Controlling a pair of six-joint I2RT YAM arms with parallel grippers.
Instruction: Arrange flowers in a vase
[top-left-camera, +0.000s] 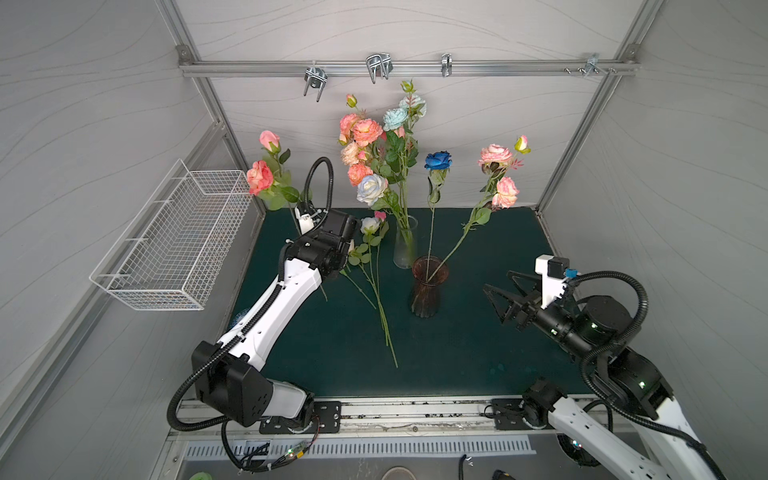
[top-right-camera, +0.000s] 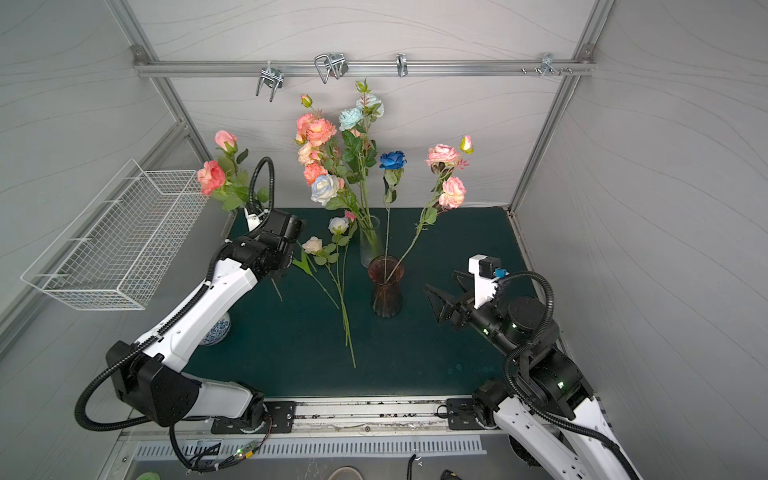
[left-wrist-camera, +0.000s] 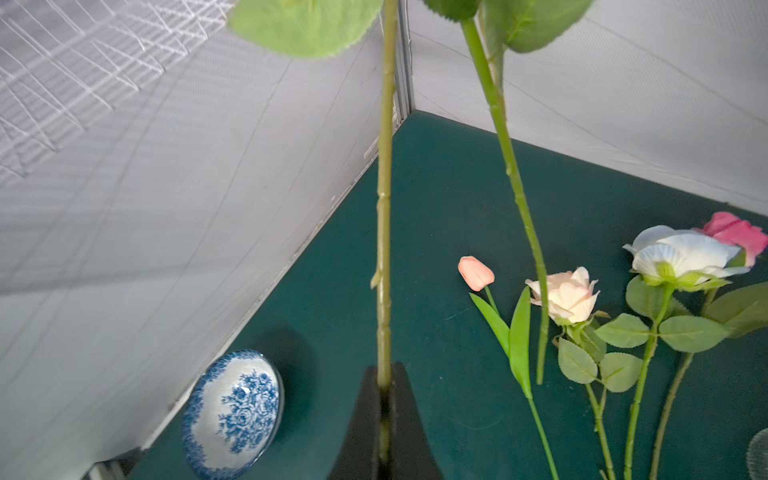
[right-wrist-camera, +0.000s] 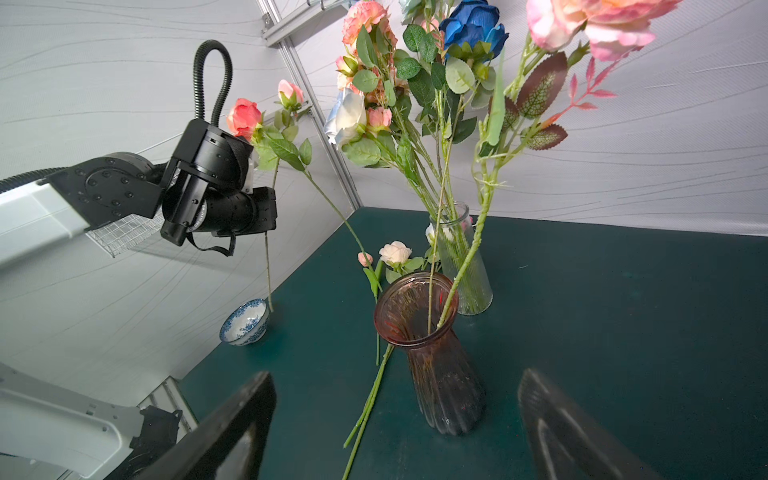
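In the left wrist view my left gripper is shut on a thin upright stem (left-wrist-camera: 384, 240). A second green stem (left-wrist-camera: 520, 188) slants down beside it. Coral-pink blooms (top-left-camera: 260, 177) show above the left arm, raised at the table's left side. My right gripper stands open at the right, nothing between its fingers. The reddish glass vase (right-wrist-camera: 436, 368) is beyond those fingers, holding a blue rose (top-left-camera: 437, 161) and a pink flower stem (top-left-camera: 505, 192). Behind it, a clear vase (top-left-camera: 405, 244) holds a tall mixed bunch (top-left-camera: 372, 152).
Left of the reddish vase lie loose flowers, among them a white rose (left-wrist-camera: 680, 252), a cream rose (left-wrist-camera: 569, 296) and a peach tulip (left-wrist-camera: 476, 273). A blue-and-white bowl (left-wrist-camera: 233, 412) sits by the left wall. A wire basket (top-left-camera: 180, 248) hangs above. Table to the right is mostly clear.
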